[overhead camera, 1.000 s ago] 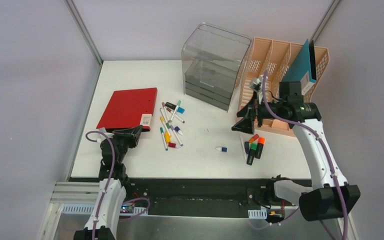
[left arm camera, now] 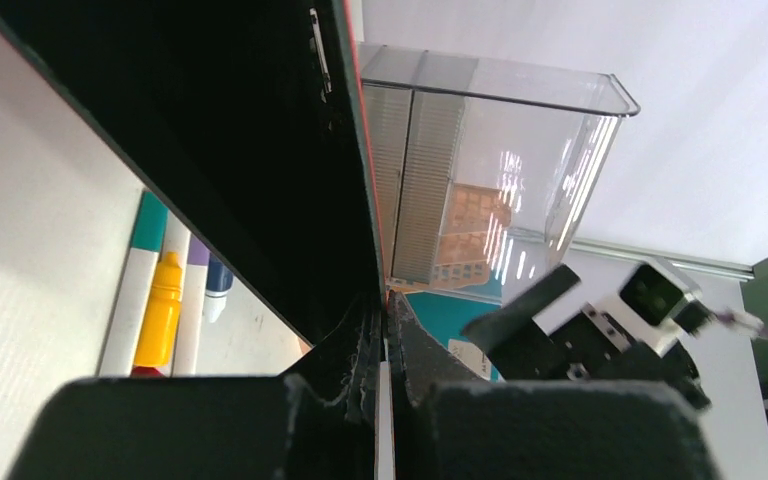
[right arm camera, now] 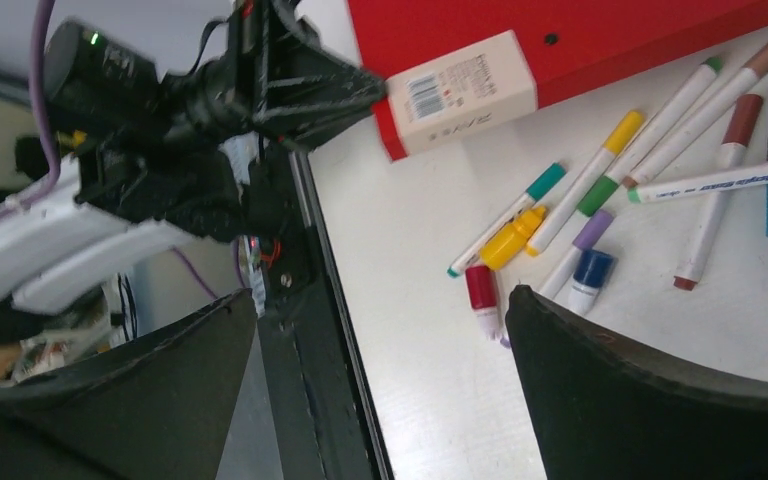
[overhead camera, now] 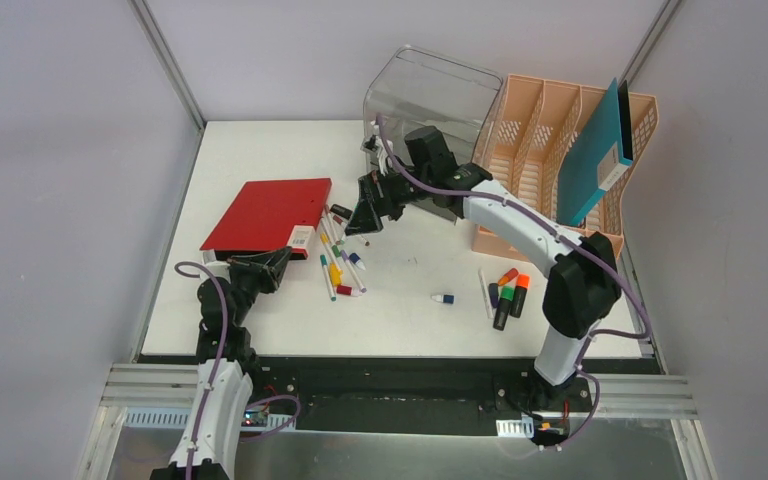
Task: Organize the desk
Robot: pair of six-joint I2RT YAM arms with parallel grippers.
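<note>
A red binder (overhead camera: 258,210) lies at the left of the desk, a label on its spine (right arm camera: 460,95). My left gripper (overhead camera: 282,256) is shut at the binder's near edge; in the left wrist view its fingertips (left arm camera: 400,325) meet beside the dark edge, and I cannot tell whether they grip it. My right gripper (overhead camera: 368,208) is open, above the markers right of the binder, nothing between its fingers. Loose markers (right arm camera: 585,185) and small bottles (right arm camera: 512,238) lie there; several more markers (overhead camera: 506,300) lie at front right.
A clear drawer unit (overhead camera: 425,75) stands at the back, and a peach file organiser (overhead camera: 525,100) holding a teal folder (overhead camera: 590,160) stands at the back right. The front middle of the desk is mostly clear.
My right arm has swung left from over the organiser to above the markers by the binder. The binder and my left gripper have shifted slightly to the right.
</note>
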